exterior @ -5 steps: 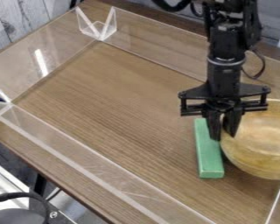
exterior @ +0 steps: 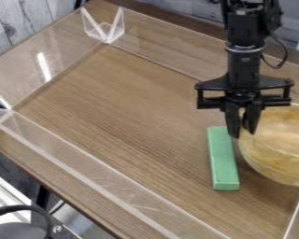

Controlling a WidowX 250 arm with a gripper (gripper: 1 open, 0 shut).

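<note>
My black gripper (exterior: pixel 245 119) is at the right, pointing down, shut on the near-left rim of a large tan bowl (exterior: pixel 277 149), which reaches past the right edge of the view. A green rectangular block (exterior: pixel 222 159) lies on the wooden table just left of the bowl, below the gripper.
The wooden table (exterior: pixel 115 131) is clear across its middle and left, bounded by transparent walls. A small clear corner piece (exterior: pixel 104 28) stands at the back left. A dark object (exterior: pixel 21 224) sits outside the walls at the bottom left.
My gripper and the bowl have shifted slightly right and the arm has risen a little since a second ago, baring more of the green block. The block has not visibly moved.
</note>
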